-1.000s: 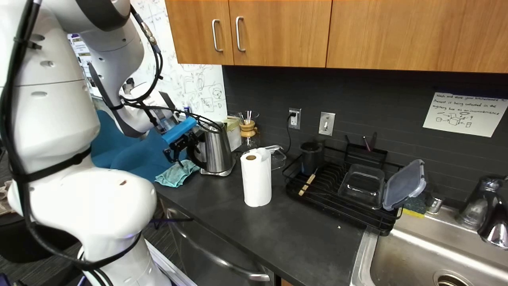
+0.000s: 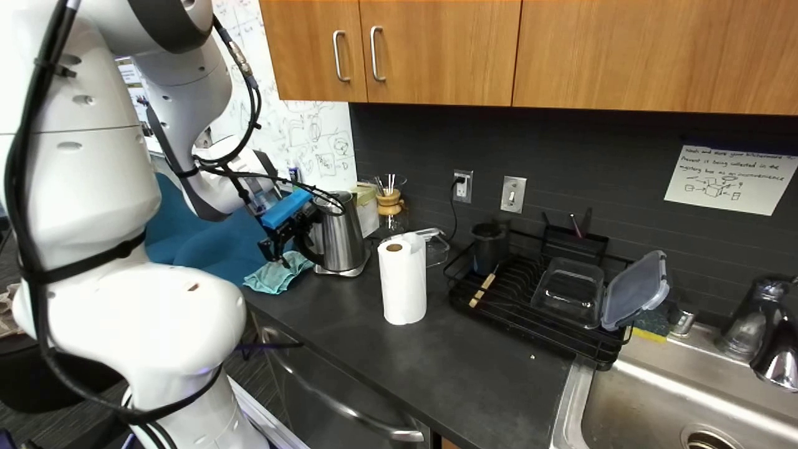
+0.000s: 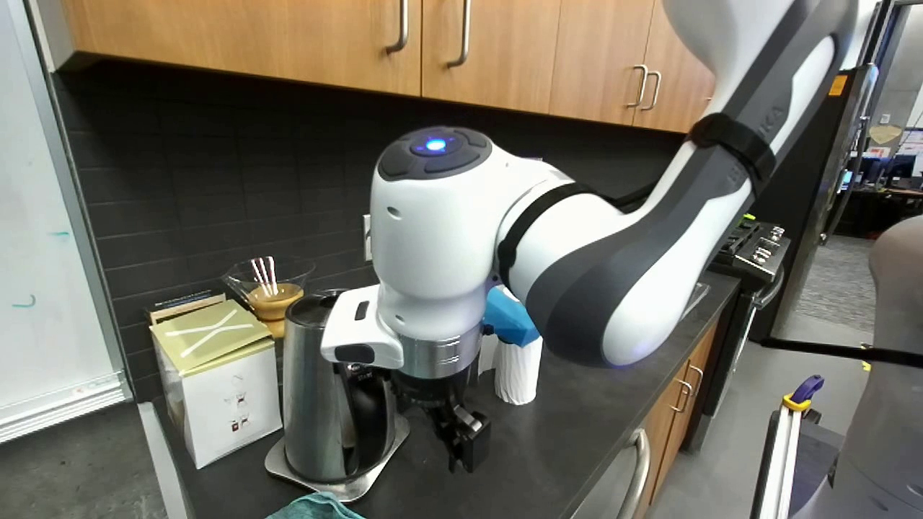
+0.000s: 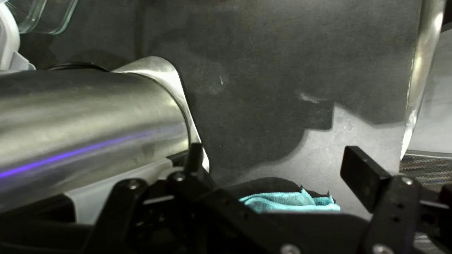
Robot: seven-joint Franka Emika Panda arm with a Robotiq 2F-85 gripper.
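My gripper is open over the dark counter, with nothing held between its fingers. In the first exterior view, the gripper hangs just left of the steel kettle, close to its handle side. The kettle fills the left of the wrist view, and one finger overlaps the edge of its base there; whether they touch I cannot tell. A teal cloth shows low between the fingers, lying on the counter. In the second exterior view, the arm's wrist partly covers the kettle.
A paper towel roll stands on the counter, right of the kettle. Farther right are a black dish rack holding containers and a sink. A white box sits behind the kettle. Bare counter lies in front of the rack.
My gripper has shifted slightly down, nearer the counter. The kettle, cloth and towel roll have not moved.
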